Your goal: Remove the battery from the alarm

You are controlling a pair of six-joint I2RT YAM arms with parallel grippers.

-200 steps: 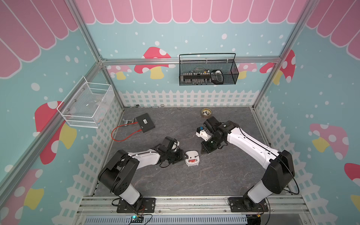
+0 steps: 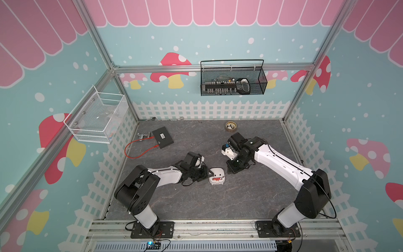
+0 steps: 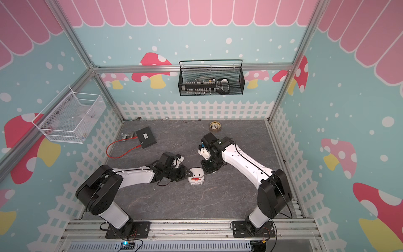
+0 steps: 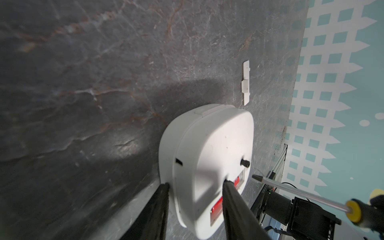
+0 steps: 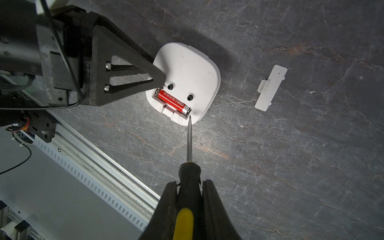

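Observation:
The white alarm point(image 5: 188, 68) lies on the dark mat with its battery bay uncovered and a red battery point(image 5: 171, 100) seated in it. My left gripper is at the alarm's left edge, its fingers on either side of the housing; whether they grip it is unclear. My right gripper is shut on a yellow-and-black screwdriver point(image 5: 184, 222), whose tip sits at the battery's right end. The removed white cover point(image 5: 270, 88) lies apart from the alarm.
A dark box point(image 2: 162, 137) with a red cord lies back left, a round dish point(image 2: 230, 126) at the back. Wire baskets hang on the back and left walls. The mat's right and rear areas are largely clear.
Over the last second my left gripper and the alarm have shifted slightly right and toward the back. The right gripper has also moved a little right and down.

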